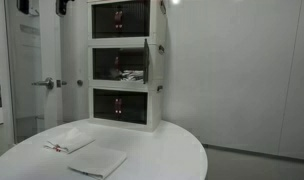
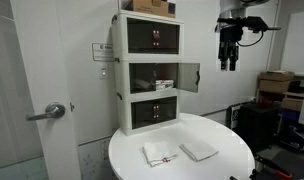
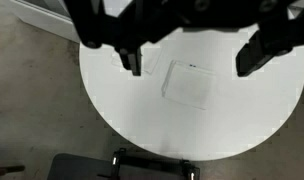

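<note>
Two folded white cloths lie flat on the round white table (image 2: 132,160). One cloth (image 2: 159,153) has small coloured marks near its edge; the other cloth (image 2: 200,149) looks plain. Well above the tabletop, at the right of exterior view 2, hangs my gripper (image 2: 229,64), pointing down. Its fingers are spread wide in the wrist view, so the gripper is open with nothing between them. Below the gap I see one cloth (image 3: 190,85), with part of the other beside the left finger. Exterior view 1 shows only the gripper's fingertips, at the top left edge.
At the table's back stands a white cabinet (image 2: 124,75) with three dark-fronted compartments. The middle door (image 2: 190,77) is swung open, with white and red items (image 2: 164,84) inside. Boxes (image 2: 154,8) sit on top. The table's front holds the two cloths.
</note>
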